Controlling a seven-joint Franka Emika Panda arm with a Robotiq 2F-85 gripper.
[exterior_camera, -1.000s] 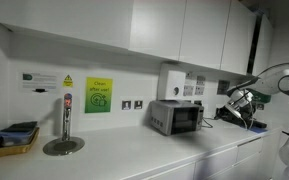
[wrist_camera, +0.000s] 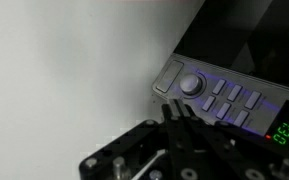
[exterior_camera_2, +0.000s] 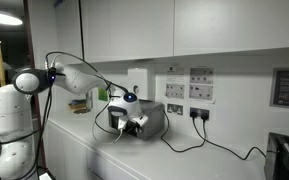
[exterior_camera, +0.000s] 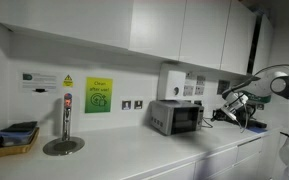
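Observation:
A grey microwave [exterior_camera: 176, 117] stands on the counter, its dark door front showing in exterior view 1. In the wrist view its control panel fills the right side, with a round knob [wrist_camera: 191, 84], a row of buttons [wrist_camera: 233, 92] and a green lit display [wrist_camera: 284, 133]. My gripper is shut, its dark fingertips together beside the knob in the picture; nothing shows between them. Whether they touch the panel I cannot tell. In exterior view 2 the arm's white wrist [exterior_camera_2: 127, 106] hangs in front of the microwave's side [exterior_camera_2: 157, 116].
A tap [exterior_camera: 66, 117] over a round drain and a basket [exterior_camera: 15, 139] occupy the counter's left end. Wall cupboards [exterior_camera: 154, 27] run overhead. Black cables [exterior_camera_2: 220, 143] hang from wall sockets. Counter space left of the microwave is clear.
In exterior view 1 the arm has shifted and sits slightly lower than before. The microwave and counter objects have stayed put.

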